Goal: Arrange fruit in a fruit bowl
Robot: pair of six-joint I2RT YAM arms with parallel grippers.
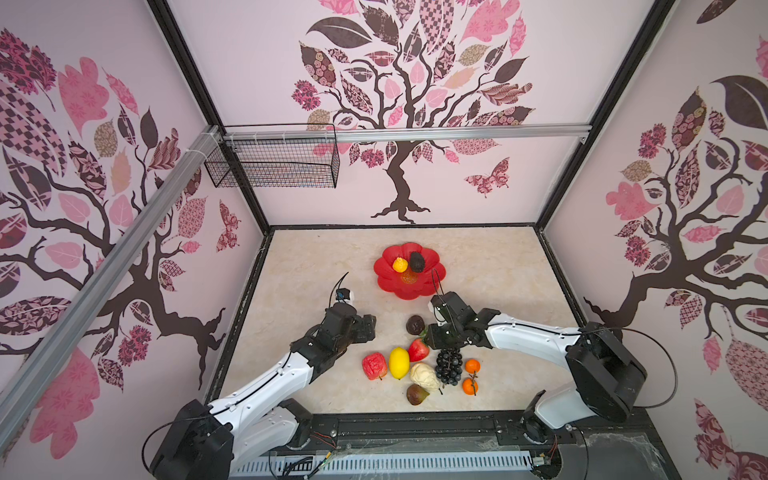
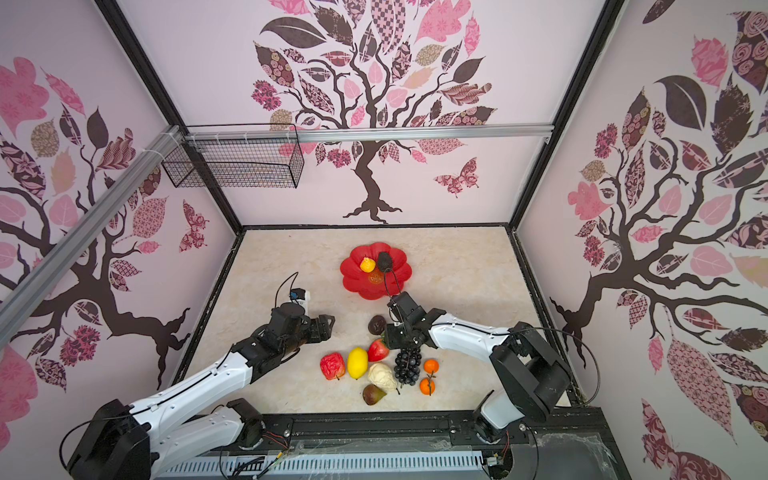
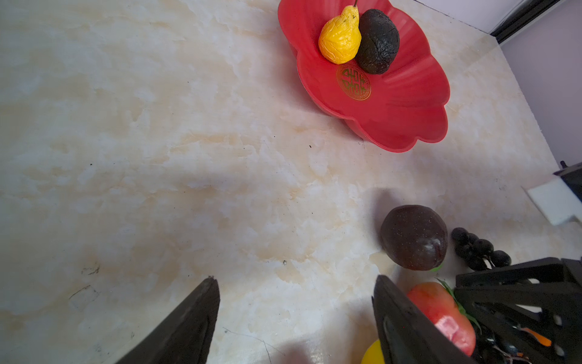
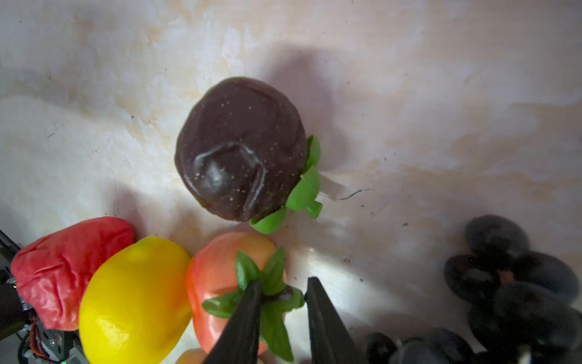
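Note:
The red flower-shaped bowl (image 1: 389,283) stands at the back centre with a yellow pear (image 3: 340,36) and a dark wrinkled fruit (image 3: 378,41) in it. Over the red tomato-like fruit (image 4: 212,267), my right gripper has its fingertips part open, a leaf and the stem showing in the gap. Its left finger (image 4: 242,330) overlaps the fruit. A dark purple fruit with green leaves, a mangosteen (image 4: 239,151), lies just behind. To the left, my left gripper hangs open over bare table. The tomato's underside is hidden.
Crowding the front are a wrinkled red fruit (image 1: 373,366), a yellow lemon-like fruit (image 1: 398,364), a whitish fruit (image 1: 424,376), a brownish fruit (image 1: 417,393), black grapes (image 1: 449,368) and two oranges (image 1: 473,365). Table left of the bowl is bare.

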